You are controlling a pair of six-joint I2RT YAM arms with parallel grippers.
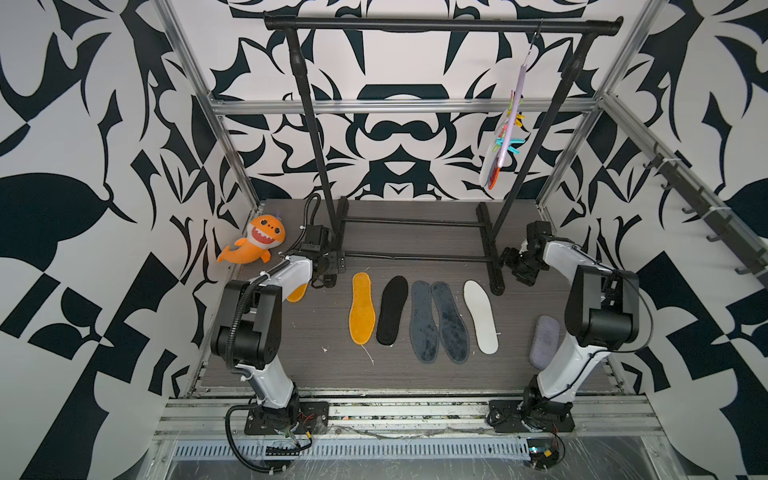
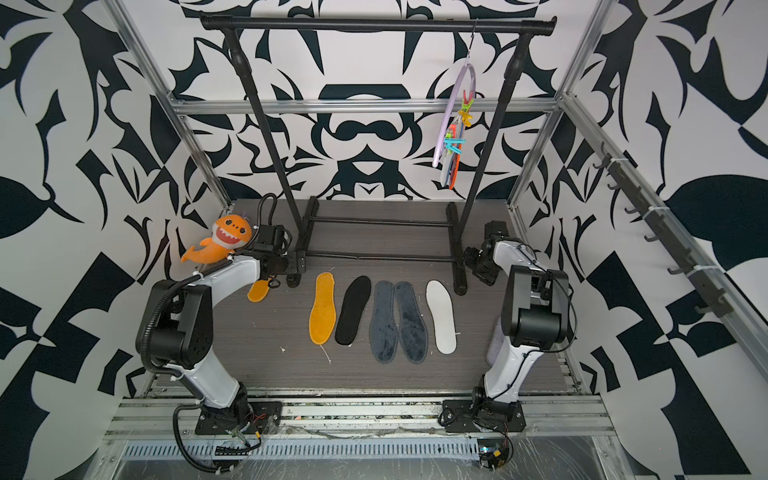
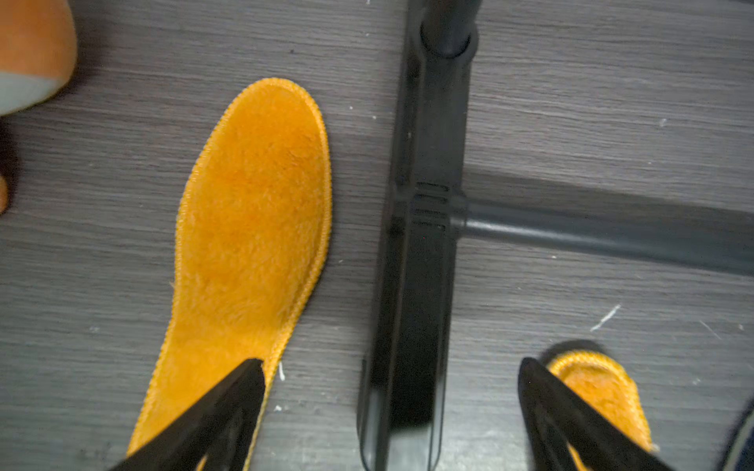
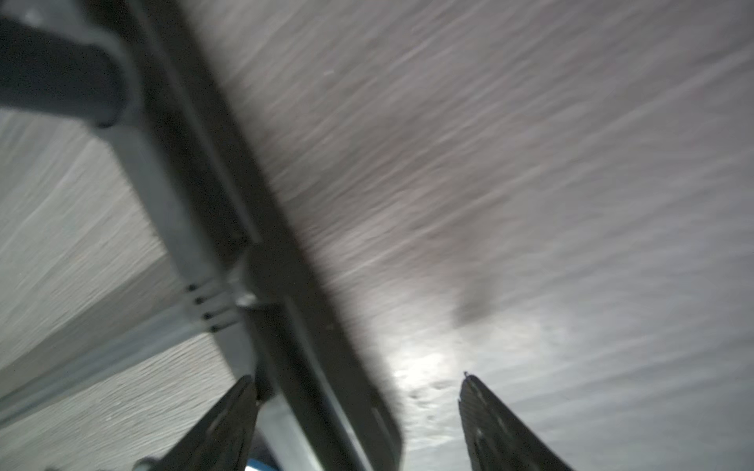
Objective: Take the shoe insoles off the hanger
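Observation:
The hanger (image 2: 441, 128) with colourful clips and attached pieces hangs at the right of the rack's top bar. On the floor lie a yellow, a (image 1: 361, 308) black (image 1: 392, 310), two dark grey (image 1: 424, 320) and a white (image 1: 481, 316) insole. My left gripper (image 1: 326, 272) is open, low at the rack's left foot, above a second yellow insole (image 3: 243, 235), with nothing between its fingers. My right gripper (image 1: 520, 264) is part open and empty, low beside the rack's right foot.
The rack's feet (image 1: 497, 280) and bars span the back of the floor. An orange shark plush (image 1: 256, 238) lies at far left, a grey pad (image 1: 544, 342) at front right. Floor at front left is mostly clear.

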